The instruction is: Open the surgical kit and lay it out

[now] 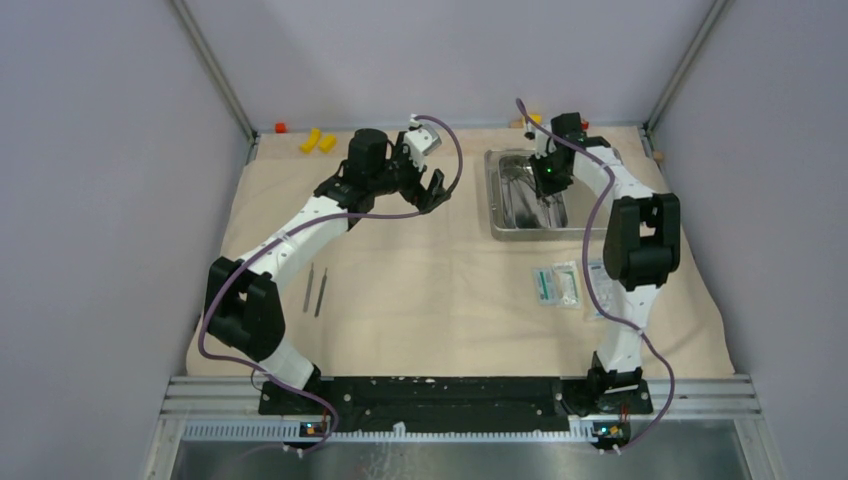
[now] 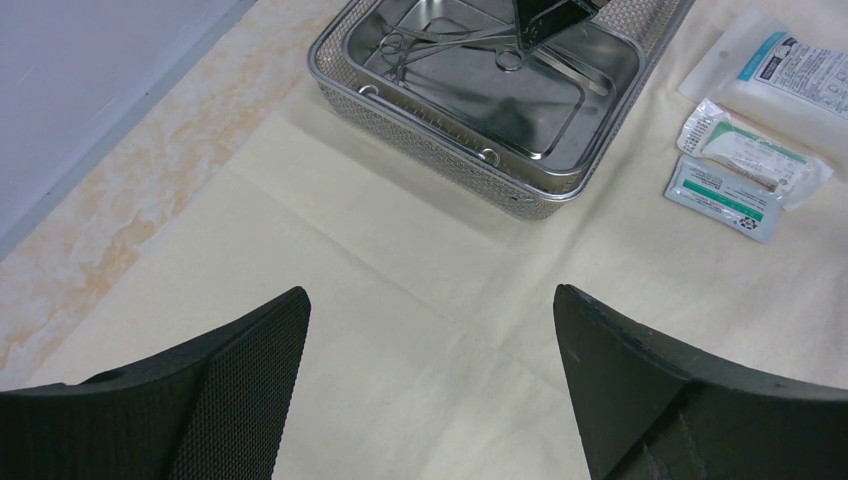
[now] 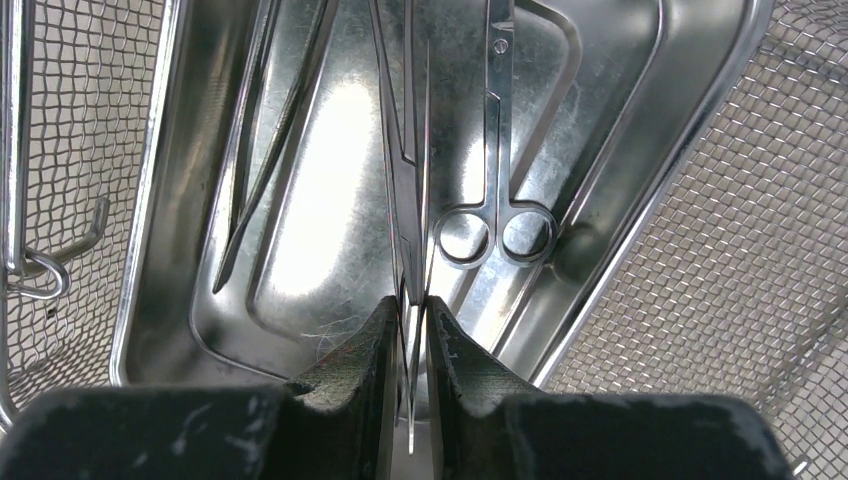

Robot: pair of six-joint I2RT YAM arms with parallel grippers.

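My right gripper reaches down into the metal tray (image 3: 150, 200), its fingertips closed on a slender steel instrument (image 3: 408, 215). Other thin blades overlap there, so its exact kind is hard to tell. Right of it in the right wrist view lies a ring-handled instrument (image 3: 497, 150); two slim dark tools (image 3: 270, 165) rest on the left. My left gripper (image 1: 436, 192) hovers over the cloth left of the tray, fingers wide apart and empty. Two thin tools (image 1: 321, 292) lie side by side on the cloth at the left.
A wire mesh basket (image 2: 430, 140) surrounds the tray. Sealed packets (image 2: 722, 196) lie on the cloth in front of it. Yellow blocks (image 1: 312, 140) sit along the back edge. Bare cloth (image 1: 440, 300) fills the middle.
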